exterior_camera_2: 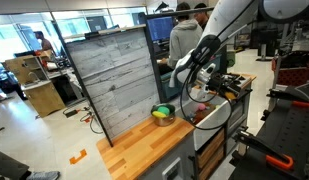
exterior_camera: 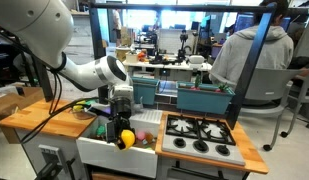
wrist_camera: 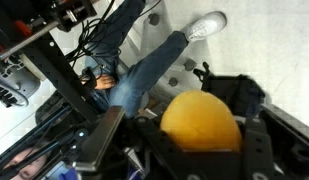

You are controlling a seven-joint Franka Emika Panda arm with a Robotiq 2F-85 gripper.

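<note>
In exterior view 1, a yellow-orange rounded object (exterior_camera: pixel 127 138) is at the end of my gripper (exterior_camera: pixel 120 129), over the white sink (exterior_camera: pixel 102 154). The wrist view shows the same object (wrist_camera: pixel 201 122), large and smooth, with dark fingers (wrist_camera: pixel 102 140) on either side of it. Those fingers look closed on it, though the contact itself is hidden behind the object. From exterior view 2, the yellow-orange object shows beyond the arm. Several small coloured items lie inside the sink.
Right of the sink, a stove (exterior_camera: pixel 201 137) with black grates fills the wooden counter. A pot (exterior_camera_2: pixel 172 114) with yellow and green items stands on the counter's other side. Blue bins (exterior_camera: pixel 203 98) stand behind the stove. A person (exterior_camera: pixel 256 55) is in the background.
</note>
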